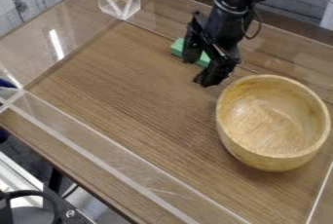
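My black gripper (205,60) hangs low over the upper middle of the wooden table, open, its dark fingers in front of a green block (185,47). The block is partly hidden behind the gripper, so I cannot tell whether they touch.
A large beige bowl (271,121) stands at the right, just below and right of the gripper. A clear plastic V-shaped piece (119,4) is at the back left. The left and middle of the table (117,121) are mostly bare. A dark object with a cable lies at the bottom left corner.
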